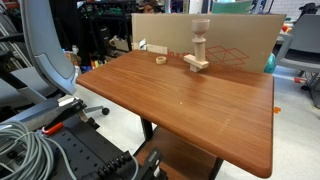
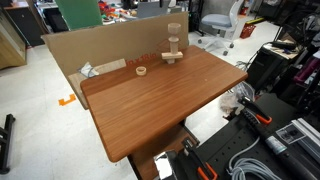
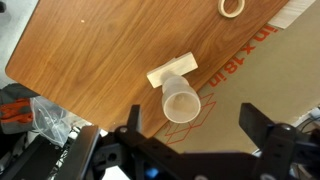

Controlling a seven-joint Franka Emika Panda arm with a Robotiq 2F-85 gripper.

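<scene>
A pale wooden stack with a cup-like top stands upright on a light block near the back of the brown table. From above, in the wrist view, the round top appears between the fingers of my gripper. The fingers are wide apart and touch nothing that I can see. Its light base block shows beside the round top. A small wooden ring lies apart on the table, and I cannot make out the fingers in either exterior view.
Cardboard panels stand along the table's back edge, close behind the stack. Most of the tabletop is bare. A coiled grey cable lies by the robot's base, and a grey chair stands beyond the table.
</scene>
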